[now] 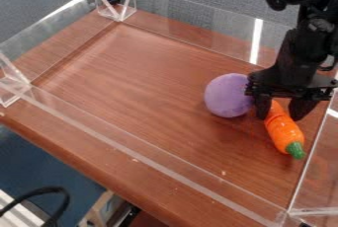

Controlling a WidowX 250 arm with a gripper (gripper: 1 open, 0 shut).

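Observation:
A black gripper (282,103) reaches down from the upper right of the camera view, its fingers low over the top end of an orange carrot (286,130) with a green tip pointing toward the front. A purple ball (227,95) lies just left of the gripper, close to its left finger. The fingers look spread, but whether anything is between them is hard to see.
Clear plastic walls (158,161) edge the wooden board (119,73). The left and middle of the board are clear. Beyond the front left lie a dark cable (40,189) and a blue floor.

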